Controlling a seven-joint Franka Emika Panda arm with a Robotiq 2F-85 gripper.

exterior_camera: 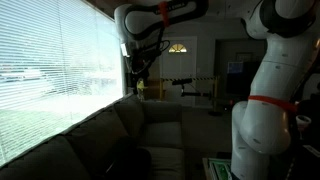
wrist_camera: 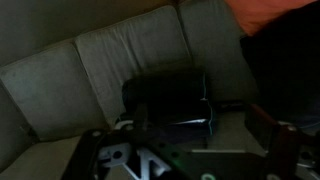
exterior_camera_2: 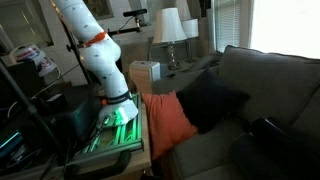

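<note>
High above the grey couch [exterior_camera_2: 222,155] hangs my gripper [exterior_camera: 137,88], pointing down. In the wrist view the gripper stands open, its dark fingers wide apart, and I make out nothing held between them. Below it on the seat lies a black, folded or bag-like object [wrist_camera: 165,92]; poor light hides its details. A black pillow [exterior_camera_2: 208,100] leans on the couch beside a red-orange pillow [exterior_camera_2: 168,122]. Both pillows also show along the right of the wrist view, well apart from the gripper.
Behind the couch are a window with blinds [exterior_camera: 55,75] and a lamp with a white shade [exterior_camera_2: 168,25]. A white box [exterior_camera_2: 145,72] stands near the arm's base. Air around the gripper looks clear.
</note>
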